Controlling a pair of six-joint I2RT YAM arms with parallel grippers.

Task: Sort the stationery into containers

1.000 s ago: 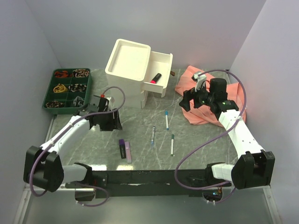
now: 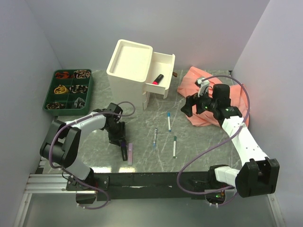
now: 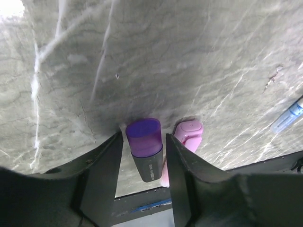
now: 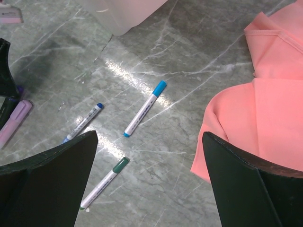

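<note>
A thick dark marker with a purple end (image 3: 146, 142) lies on the table at the front left. My left gripper is part open around its purple end, one finger on each side, a gap still showing at the left. Close along its right side lies a pink highlighter (image 2: 130, 154). Three slim white pens lie mid-table: one blue-capped (image 4: 146, 109), one dark-blue-capped (image 4: 84, 122) and one green-capped (image 4: 105, 183). My right gripper is open above the table, nothing between its fingers. A white cabinet's open drawer (image 2: 164, 61) holds a red-and-black marker (image 2: 157, 79).
At the back left sits a green divided tray (image 2: 69, 112) with coiled cords in several compartments. A pink cloth (image 2: 199, 118) is crumpled under the right arm. The white cabinet (image 2: 128, 66) stands at the back. Bare table lies right of the pens.
My left gripper has come forward and down from behind the dark marker to its purple end, its fingers now on either side. The right arm has barely shifted.
</note>
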